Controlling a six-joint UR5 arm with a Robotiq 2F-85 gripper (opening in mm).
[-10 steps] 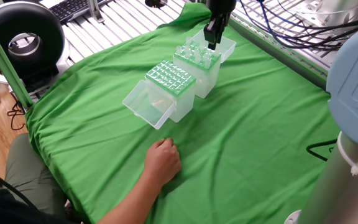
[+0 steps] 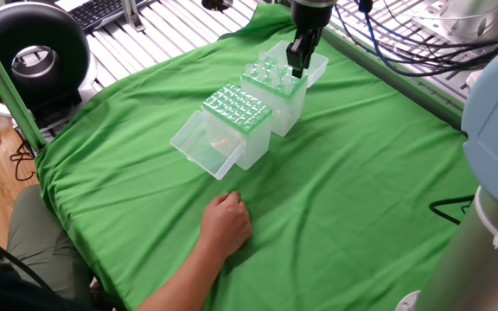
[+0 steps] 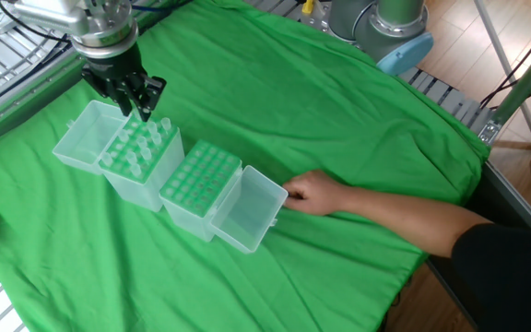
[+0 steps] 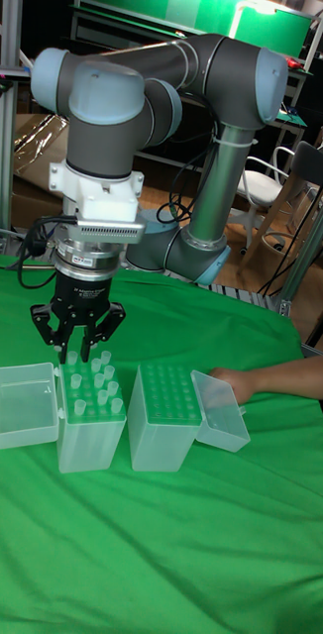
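Observation:
Black two-finger gripper (image 4: pixel 75 351) points down over the back part of a translucent rack box (image 4: pixel 91 446), its fingertips close above the green top. The fingers stand apart; one clear tube (image 4: pixel 71 359) shows just below the gap, and contact with it cannot be made out. Several other clear tubes (image 4: pixel 115 406) stand upright in this rack's green top (image 3: pixel 149 155). Beside it is a second translucent box (image 4: pixel 158 446), whose green grid top (image 3: pixel 201 177) shows holes and no standing tubes.
Each box has an open lid, one (image 4: pixel 26 407) on the outer side of the tube rack, the other (image 3: pixel 249 210) beside the empty grid. A person's hand (image 3: pixel 313 192) rests on the green cloth (image 2: pixel 361 190) near the second lid. Much of the cloth is bare.
The gripper has come down a little toward the tube rack and shifted slightly right in exterior view 1. Boxes, lids and the person's hand look unmoved.

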